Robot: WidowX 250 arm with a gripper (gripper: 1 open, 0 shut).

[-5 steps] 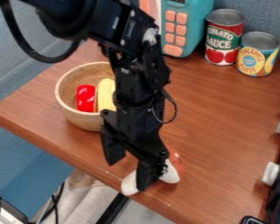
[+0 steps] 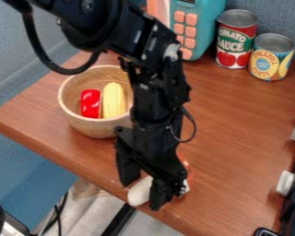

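Note:
My black gripper (image 2: pixel 150 181) is low at the front edge of the wooden table, over a white object (image 2: pixel 139 192) with a bit of red-orange showing beside it. The arm hides much of that object, and whether the fingers are closed on it is unclear. A wooden bowl (image 2: pixel 75 121) at the left holds a red item (image 2: pixel 89 102) and a yellow item (image 2: pixel 113 98).
A tomato sauce can (image 2: pixel 234 46), a yellow can (image 2: pixel 271 64) and a teal toy appliance (image 2: pixel 188 18) stand at the back. A black device with white knobs (image 2: pixel 289 207) lines the right edge. The middle right is clear.
The arm and gripper have shifted slightly to the right. The bowl and cans have not moved.

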